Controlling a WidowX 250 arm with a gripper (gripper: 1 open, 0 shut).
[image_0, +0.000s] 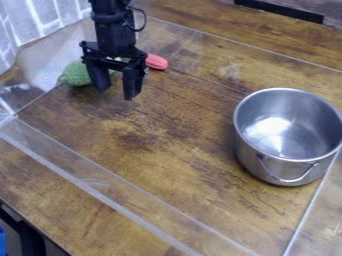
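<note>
The black gripper is low over the table at the upper left, in front of a green object and a red-pink object. Its fingers point down. Whether anything is between them is too small to tell. A large steel pot stands on the right side of the wooden table.
Clear plastic edging runs along the near and side edges of the work area. The middle and front of the table are bare. A dark ledge is at the back right.
</note>
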